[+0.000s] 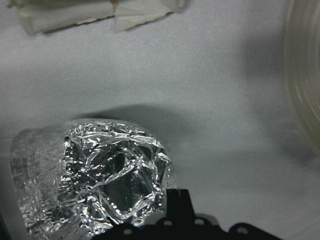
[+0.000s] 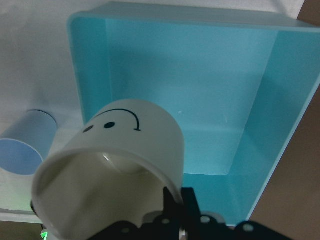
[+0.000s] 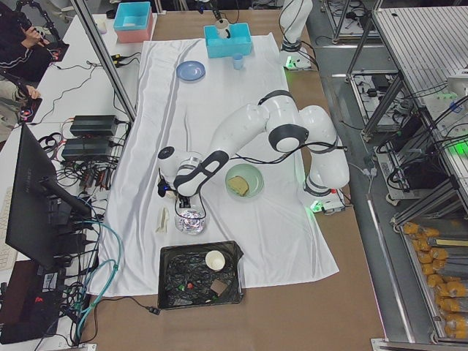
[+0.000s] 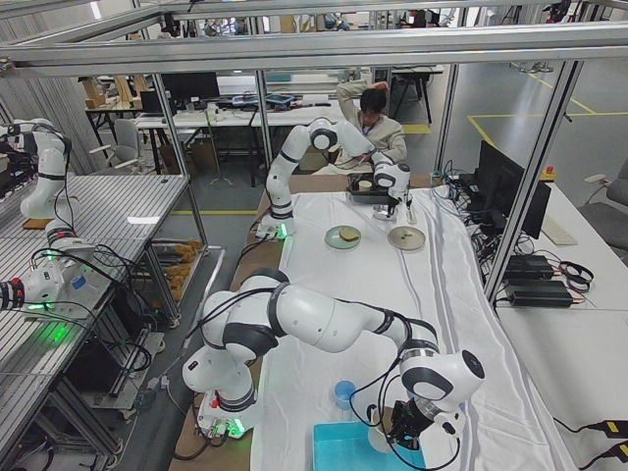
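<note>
In the left wrist view a crinkled silver foil item in clear plastic (image 1: 115,180) has its right edge at my left gripper, whose fingers are closed on that edge. A pale paper-like piece (image 1: 65,12) lies above it. My right gripper is shut on the rim of a white mug with a printed face (image 2: 135,122), held tilted over a cyan bin (image 2: 195,75). A blue cup (image 2: 32,135) stands beside the bin.
A black lined tray (image 3: 183,274) lies at the front. A green plate with a yellow item (image 3: 254,173) is beside the left arm; a blue plate (image 3: 190,66) is near the bin. The cloth's middle is fairly clear.
</note>
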